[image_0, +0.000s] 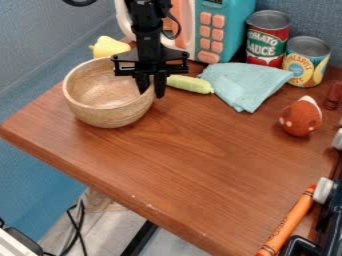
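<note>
My black gripper (151, 78) hangs over the right rim of a light wooden bowl (96, 101) on the table's back left, its fingers pointing down near that rim. Whether they are open or shut on the rim is unclear. A pale corn cob (190, 84) lies right of the bowl, beside a light blue cloth (246, 86).
A toy microwave (211, 28), two cans (267, 38) and a yellow object (110, 46) stand at the back. A red-brown egg-shaped toy (301, 117) and an orange crayon (289, 220) are on the right. The front middle of the table (174, 170) is clear.
</note>
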